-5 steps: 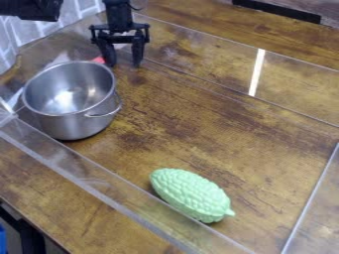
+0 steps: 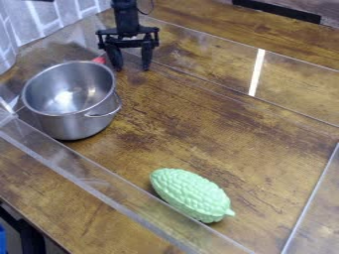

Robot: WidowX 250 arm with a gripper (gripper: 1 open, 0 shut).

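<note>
A large steel pot (image 2: 69,99) stands on the left of the wooden table. A pale green textured bitter-melon-like object (image 2: 188,193) lies near the bottom. At the top, left of centre, my black gripper (image 2: 130,52) is low over the table behind the pot. A small red item (image 2: 101,60) shows just left of it, partly hidden. The fingers are open and hold nothing.
Clear strips or panel edges run along the table's sides and front. The middle and right of the table are free. A dark edge lies at the top right.
My gripper has shifted very slightly to the right. The pot and green object have not moved.
</note>
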